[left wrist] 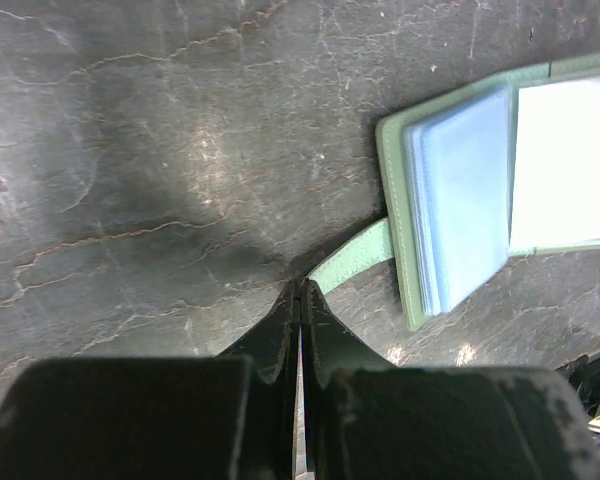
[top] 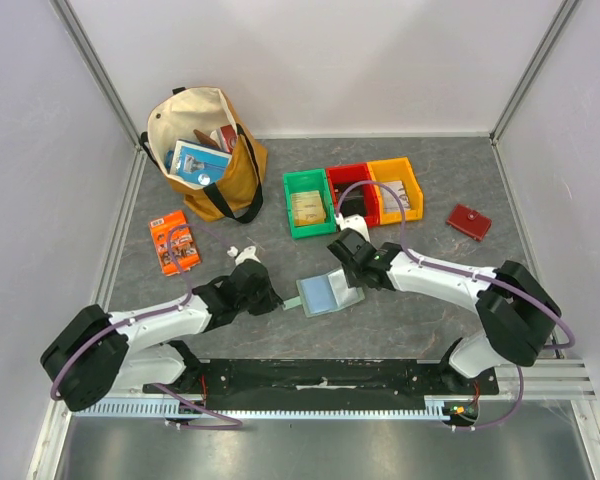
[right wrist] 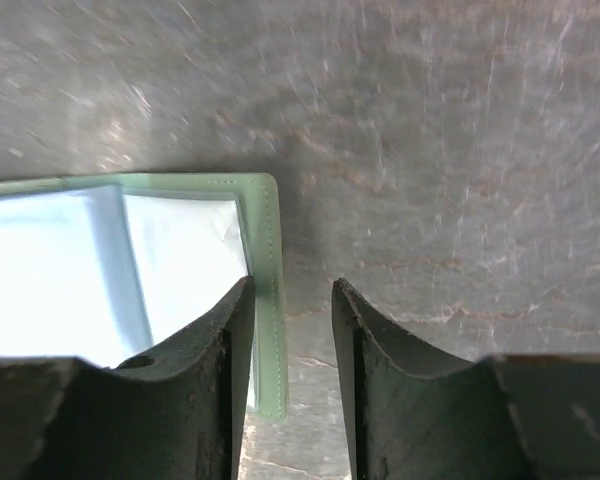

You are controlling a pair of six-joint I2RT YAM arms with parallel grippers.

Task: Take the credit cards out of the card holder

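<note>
The pale green card holder (left wrist: 407,230) lies open on the grey table, with blue (left wrist: 460,190) and white (left wrist: 570,160) card slots; its strap (left wrist: 355,255) sticks out leftward. My left gripper is shut at the strap's end; whether it pinches the strap I cannot tell. In the right wrist view my right gripper is part open, its fingertips at the holder's right edge, beside the white slot (right wrist: 185,270). The gap between those fingers shows table and green edging, with no card visible in it.
Green (top: 293,183), red (top: 345,172) and yellow (top: 400,165) bins stand at the back centre. A tan bag (top: 245,175) is at the back left, an orange pack (top: 170,235) left, a red wallet (top: 469,222) right.
</note>
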